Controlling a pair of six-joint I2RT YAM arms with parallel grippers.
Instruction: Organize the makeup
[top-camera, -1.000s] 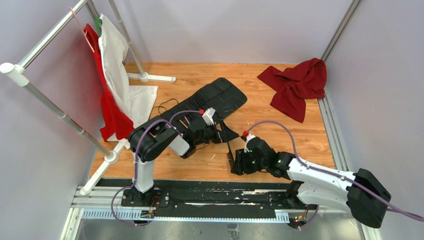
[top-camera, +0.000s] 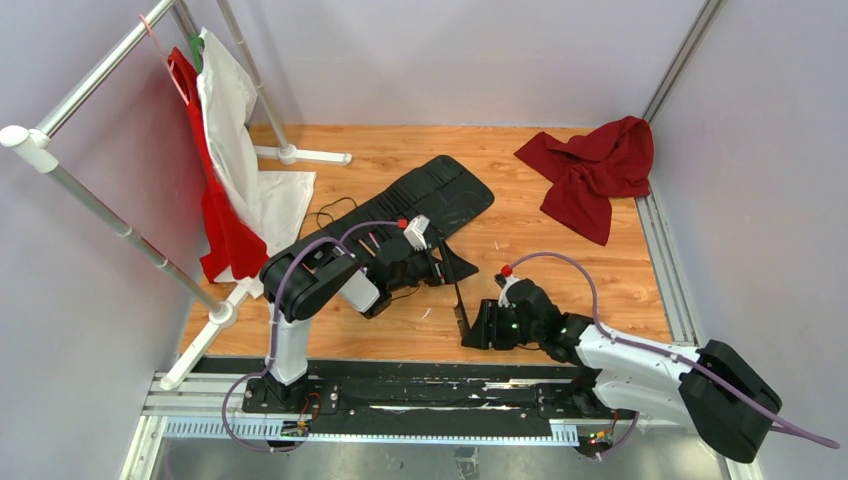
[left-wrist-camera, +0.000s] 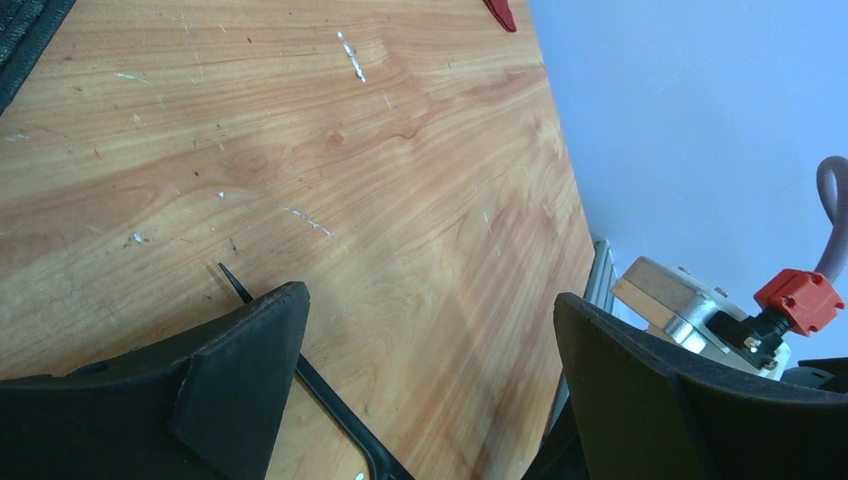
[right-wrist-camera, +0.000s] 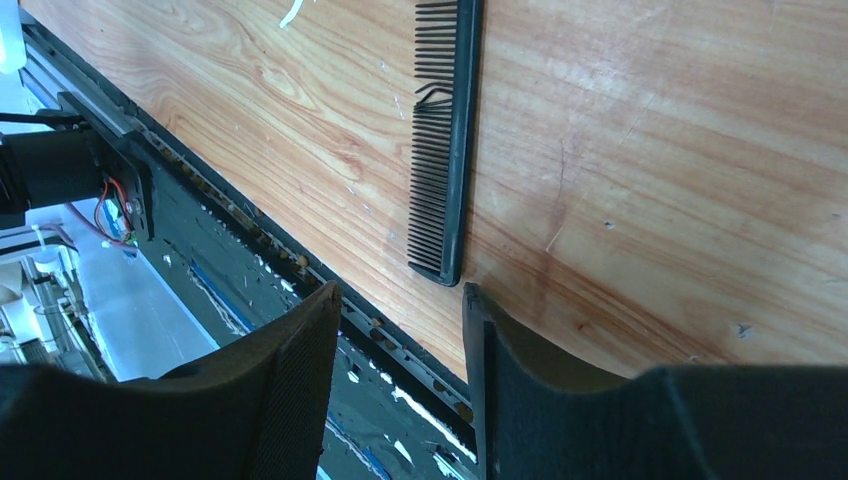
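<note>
A black tail comb (top-camera: 459, 305) lies on the wooden table between my two grippers. Its thin pointed tail (left-wrist-camera: 335, 405) runs beneath one finger of my left gripper, which stands open with no object clasped. In the right wrist view the toothed part of the comb (right-wrist-camera: 458, 150) points at my right gripper. That gripper is open, its fingertips just short of the comb's end and not closed around it. The black makeup roll (top-camera: 440, 190) is spread out behind the left arm, with slim items in some slots; the arm hides part of it.
A crumpled dark red cloth (top-camera: 600, 170) lies at the back right. The clothes rack (top-camera: 95, 85) with red and white garments stands at the left. Open table lies right of the roll; the front rail (top-camera: 440, 370) borders the near edge.
My right gripper's wrist has shifted slightly to the right and turned a little, its tips staying near the comb's end. The left arm and the comb look unmoved.
</note>
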